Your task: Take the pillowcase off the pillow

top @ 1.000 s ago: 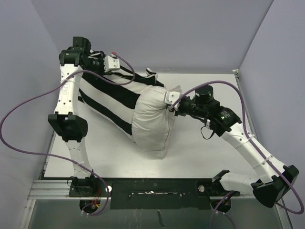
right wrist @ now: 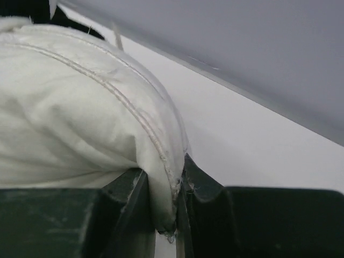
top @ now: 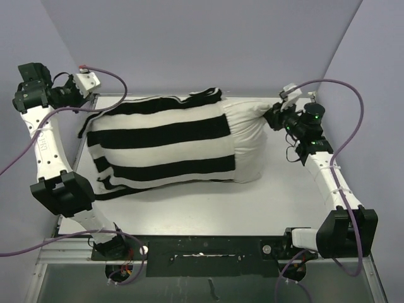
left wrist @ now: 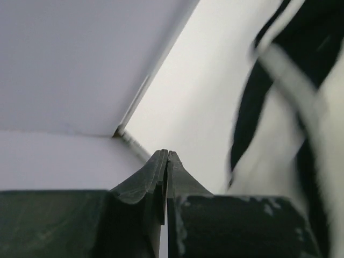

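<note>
A black-and-white striped pillowcase (top: 164, 134) lies stretched across the table's middle in the top view. From its right end comes a plain white pillow end (top: 246, 142), its corner drawn out to the right. My right gripper (top: 267, 115) is shut on that corner; the right wrist view shows white cloth with a piped seam (right wrist: 126, 102) bunched between the fingers. At the far left, my left gripper is shut, nothing showing between its fingertips. In the left wrist view the blurred striped cloth (left wrist: 250, 107) lies to the right, apart from the fingers.
The white table (top: 208, 211) is clear in front of the pillow. Grey walls (top: 189, 44) stand close behind and on both sides. Purple cables (top: 344, 145) loop over both arms.
The right gripper moved right with the pillow corner, and pillow and case slid right and straightened out. My left gripper went left; the cloth's left end is now clear of it.
</note>
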